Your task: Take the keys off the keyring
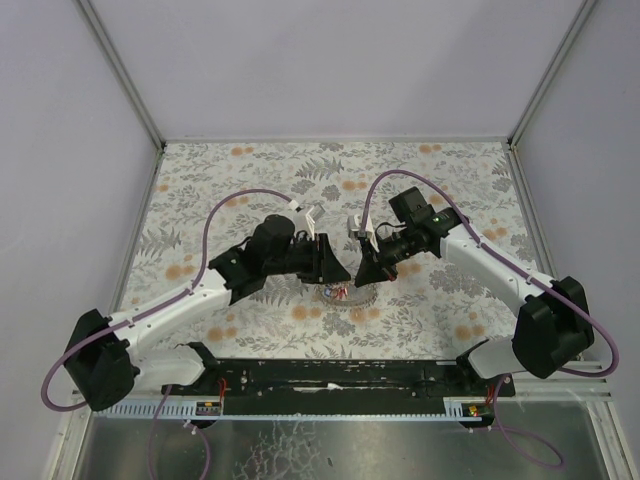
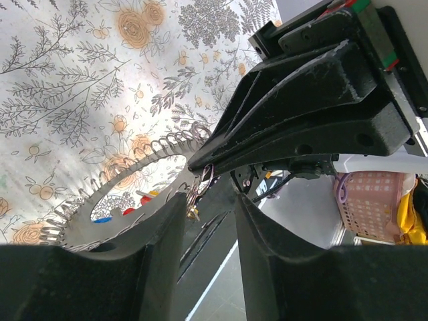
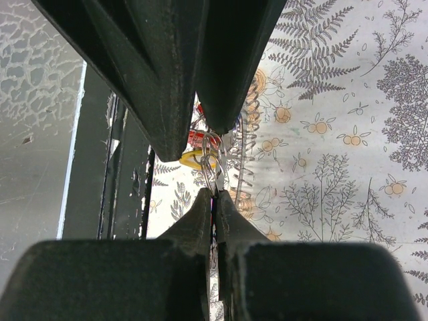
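My right gripper is shut on the keyring (image 3: 214, 157), whose thin wire rings rise from between its fingertips. In the left wrist view, the silvery and purplish rings (image 2: 204, 179) hang at the right gripper's tip. My left gripper is part open, its two fingers apart, with the rings seen across the gap near its tips. Coloured keys show below: a yellow key (image 3: 192, 160), a red one (image 3: 198, 139), and a blue one (image 2: 102, 220). From the top view the left gripper (image 1: 346, 280) meets the right gripper (image 1: 359, 284) closely, over the keys (image 1: 337, 292).
A grey, flat oval frame (image 1: 372, 297) with a wire-loop rim lies under both grippers, the cloth showing through its opening. Floral cloth (image 1: 270, 170) covers the table, clear at the back and sides. The dark front edge (image 1: 290, 372) is close. A pink basket (image 2: 368, 194) stands beyond the table.
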